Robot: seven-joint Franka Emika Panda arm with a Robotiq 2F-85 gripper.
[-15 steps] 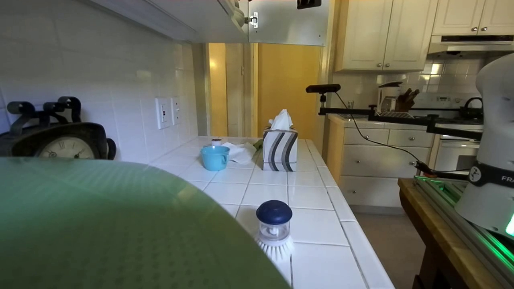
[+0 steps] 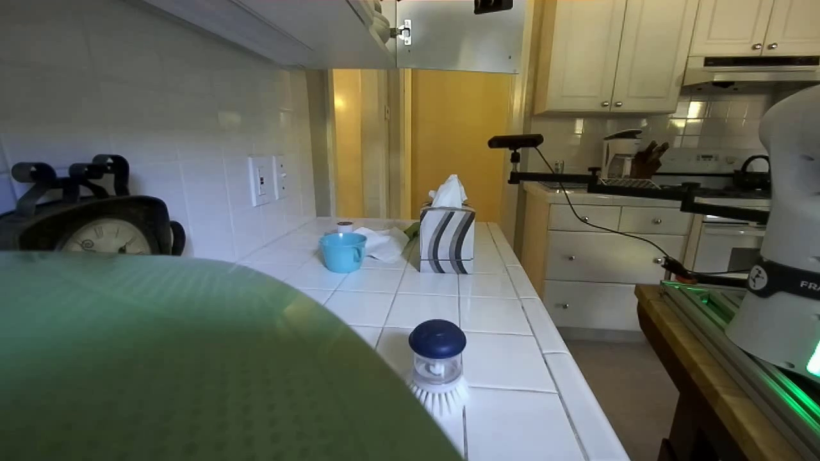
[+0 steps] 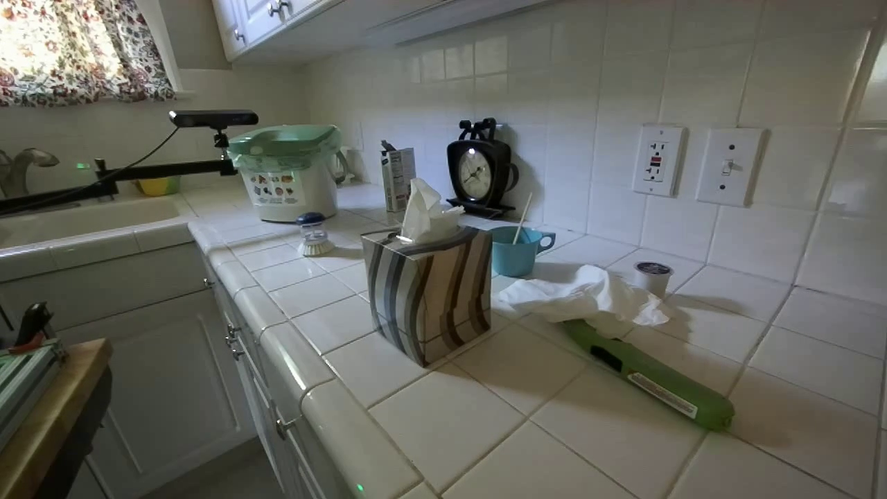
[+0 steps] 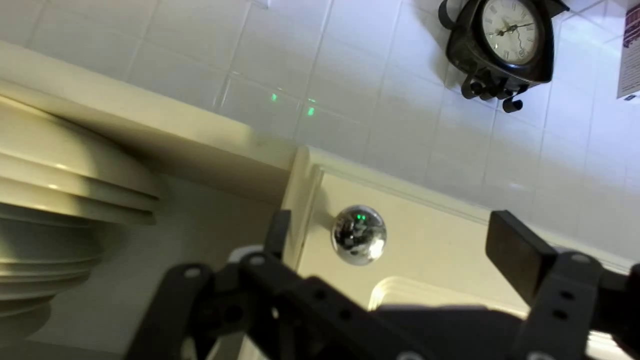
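My gripper stands open in the wrist view, its dark fingers wide apart with nothing held. Beyond the gap between them appears a round shiny knob (image 4: 358,235) on a cream cabinet door (image 4: 414,219). The knob looks nearer the left finger; whether either finger touches the door cannot be told. Left of the door, the cupboard is open, showing stacked pale dishes (image 4: 66,174). In exterior view 1 an open cabinet door (image 2: 453,38) hangs at the top, with a small black part at its upper edge. Most of the arm is out of frame.
On the white counter stand a tissue box (image 3: 428,291), a blue cup (image 3: 513,252), a dish brush (image 3: 313,235), a black clock (image 3: 479,172), a lidded bin (image 3: 287,183) and a green tool (image 3: 657,378). A camera boom (image 2: 638,189) extends beside the counter.
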